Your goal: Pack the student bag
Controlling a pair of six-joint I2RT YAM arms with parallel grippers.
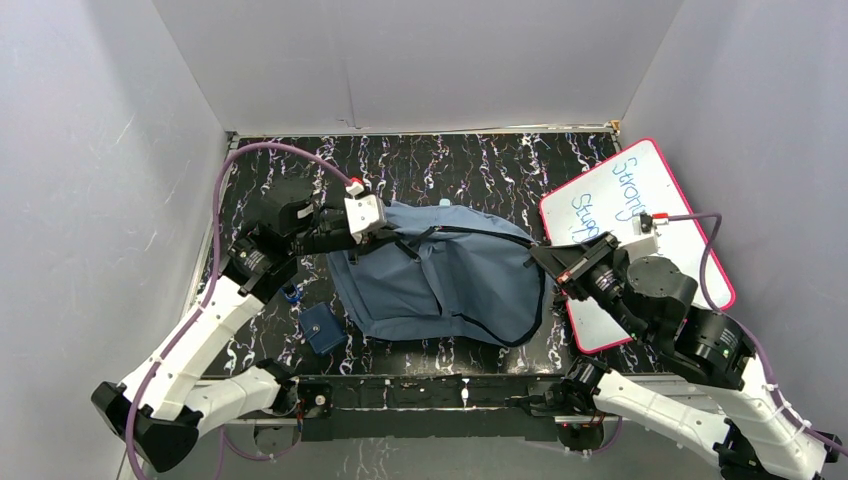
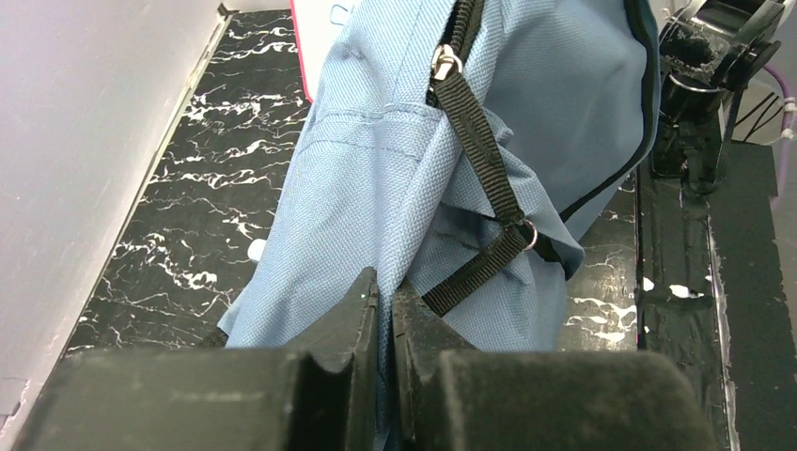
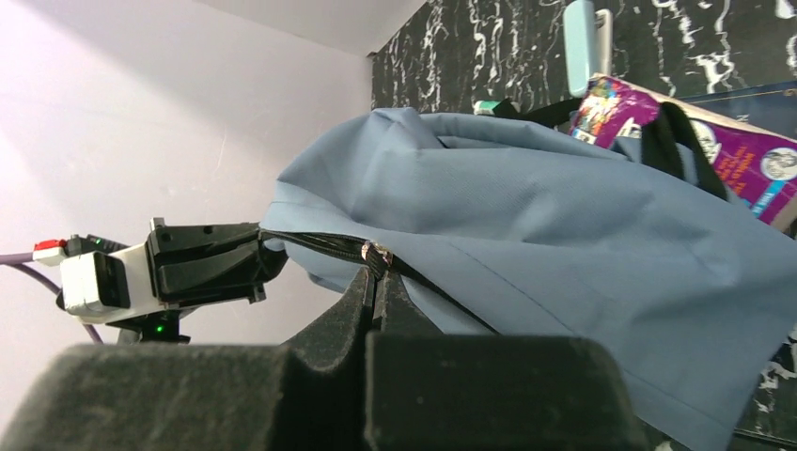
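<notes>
The blue-grey student bag (image 1: pixel 400 295) lies across the middle of the table. My left gripper is shut on a fold of its fabric at the left end of the zipper. At the bag's right side, my right gripper (image 1: pixel 538 252) is shut on a zipper pull; in the right wrist view the metal slider (image 3: pixel 376 254) sits right at its fingertips. Between the two grippers the black zipper line (image 1: pixel 480 232) runs along the top of the bag. One zipper slider (image 2: pixel 445 62) with a black strap stays near the left gripper. The bag's inside is hidden.
A white board with a red rim (image 1: pixel 640 180) leans at the right, partly behind my right arm. A small dark blue wallet (image 1: pixel 321 328) lies left of the bag. A purple book (image 3: pixel 742 160) and a pale blue object (image 3: pixel 579 47) lie beyond the bag.
</notes>
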